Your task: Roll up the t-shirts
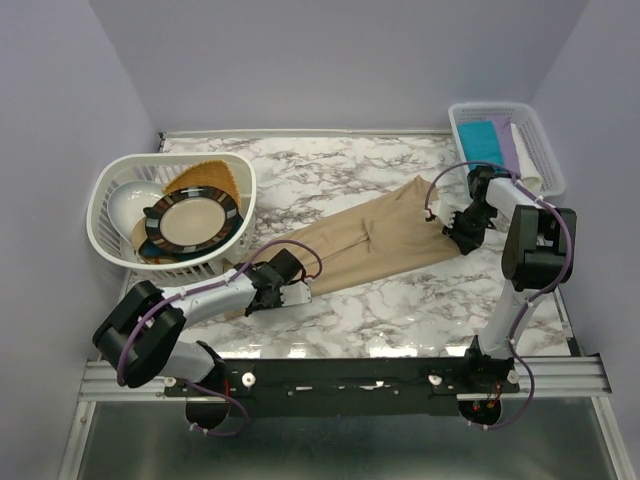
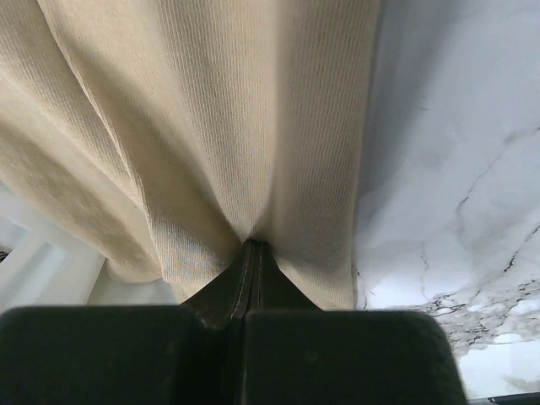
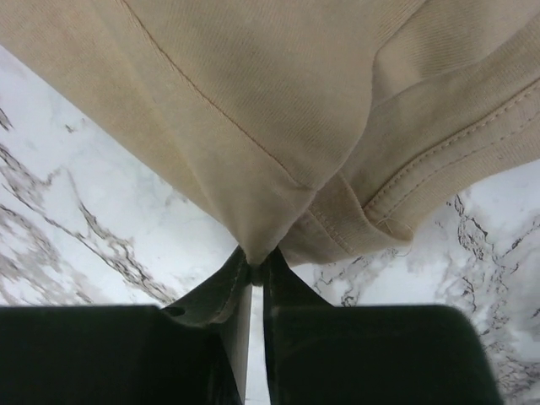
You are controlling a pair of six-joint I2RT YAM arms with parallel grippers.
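Observation:
A tan t-shirt (image 1: pixel 390 240) lies as a long folded band slanting across the marble table, low at the left and higher at the right. My left gripper (image 1: pixel 258 309) is over its left end. In the left wrist view, folds of the shirt (image 2: pixel 245 126) run together into the tips of my left gripper, shut with cloth pinched there. At the right end is my right gripper (image 1: pixel 458 243). The right wrist view shows a gathered corner of the shirt (image 3: pixel 261 224) between the tips of my right gripper, a narrow gap behind them.
A white basket (image 1: pixel 243 172) with plates stands at the back left, close beside the left arm. Another white basket (image 1: pixel 470 112) with folded cloths is at the back right, near the right arm. Marble (image 1: pixel 390 320) in front of the shirt is bare.

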